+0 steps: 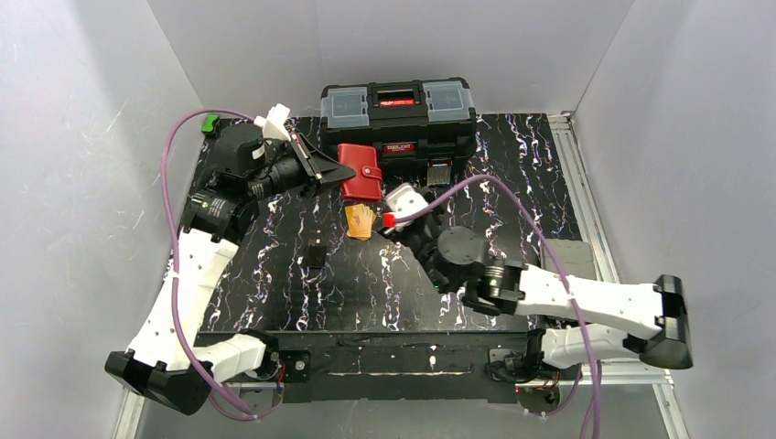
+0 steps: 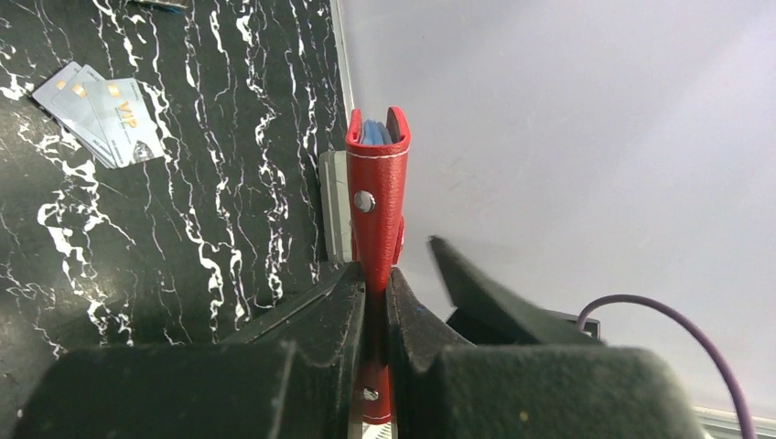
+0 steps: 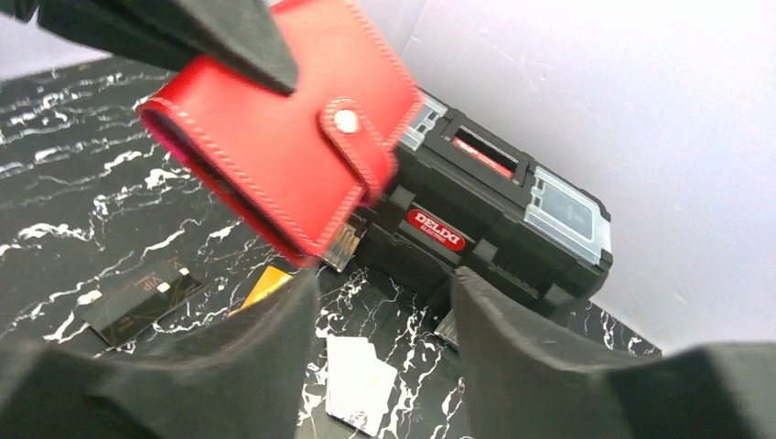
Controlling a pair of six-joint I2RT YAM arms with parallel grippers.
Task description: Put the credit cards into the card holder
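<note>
The red card holder (image 1: 360, 176) is held up in front of the toolbox, with my left gripper (image 1: 349, 174) shut on it. Its snap strap shows closed in the right wrist view. Blue edges (image 2: 374, 133) show inside the holder's top end in the left wrist view. My right gripper is open just beside the holder, clear of it, and nothing sits between its fingers. On the table lie orange cards (image 1: 360, 221), a black card (image 1: 317, 256) and fanned silver-white cards (image 2: 102, 114). The right arm hides part of the table from above.
A black toolbox (image 1: 399, 123) stands at the back, with a small clear-topped item (image 1: 439, 172) at its front. At the right edge sits a grey box (image 1: 567, 259). The table front is largely bare. Purple cables loop over both arms.
</note>
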